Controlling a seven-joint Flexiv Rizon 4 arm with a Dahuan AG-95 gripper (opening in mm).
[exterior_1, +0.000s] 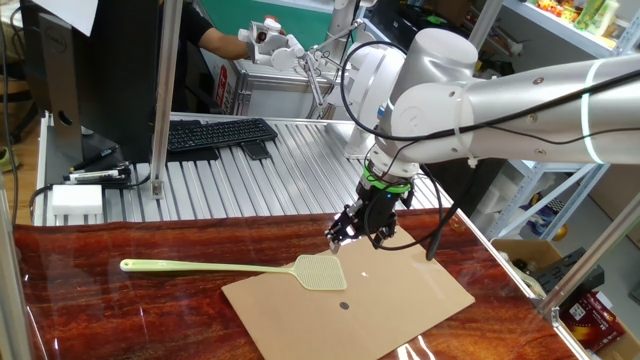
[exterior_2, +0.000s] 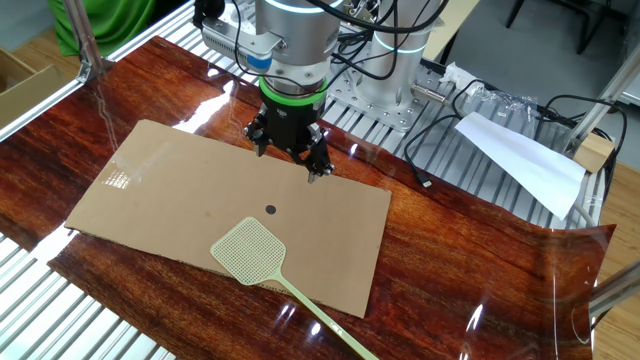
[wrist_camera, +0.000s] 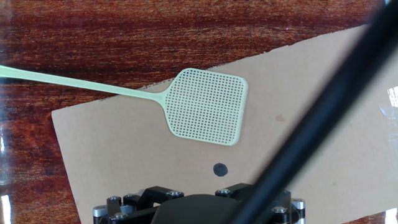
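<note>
A pale green fly swatter (exterior_1: 208, 267) lies flat. Its meshed head (wrist_camera: 206, 107) rests on a brown cardboard sheet (exterior_2: 180, 190), while its long handle (exterior_2: 325, 318) reaches out over the dark red wood-grain tabletop. A small dark round spot (wrist_camera: 220, 169) shows on the cardboard, close to the head. Above the cardboard hangs my black gripper (exterior_2: 288, 165), pointing down, on the arm's side of the spot. Its two fingers stand wide apart with nothing visible between them. In the wrist view the gripper shows only along the bottom edge, apart from the swatter.
A black cable (wrist_camera: 323, 106) crosses the wrist view diagonally. Behind the tabletop, a slatted metal surface (exterior_1: 300, 170) carries a keyboard (exterior_1: 222, 134) and a white box (exterior_1: 78, 199). White paper (exterior_2: 522, 158) lies beside the robot base. The tabletop around the swatter's handle is clear.
</note>
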